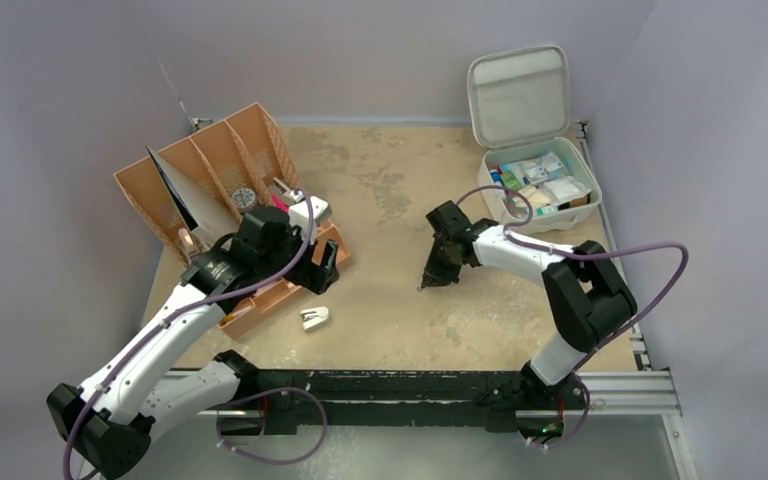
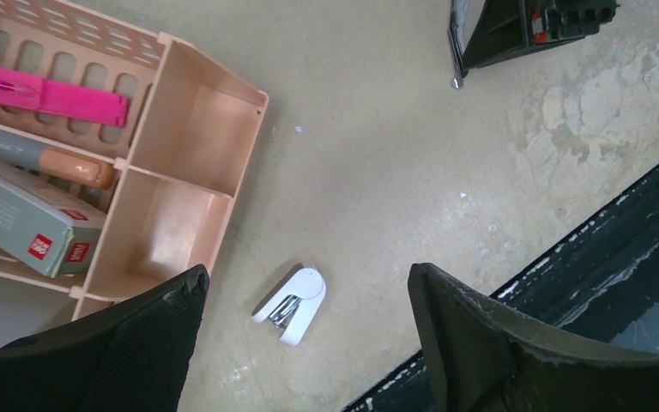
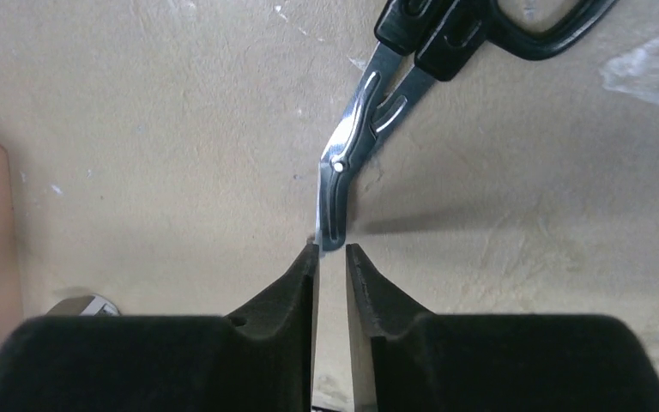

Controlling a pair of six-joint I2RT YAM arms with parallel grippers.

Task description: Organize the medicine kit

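Note:
Black-handled scissors (image 3: 395, 94) are caught at their blade tip between the fingertips of my right gripper, which is nearly closed. Their shadow lies apart from the blade, so they appear raised off the table. In the top view, this right gripper (image 1: 430, 280) is over the middle of the table. My left gripper stands open and empty beside the peach organizer (image 2: 180, 129). Below it, a small white stapler (image 2: 296, 302) lies on the table. The organizer holds a pink item (image 2: 60, 99), a grey-brown tube (image 2: 51, 161) and a grey box (image 2: 34, 219).
At the back right, a white lidded kit box (image 1: 500, 205) stands open with several packets inside. Two small front compartments of the organizer look empty in the left wrist view. The table's (image 1: 390, 190) middle and back are otherwise clear.

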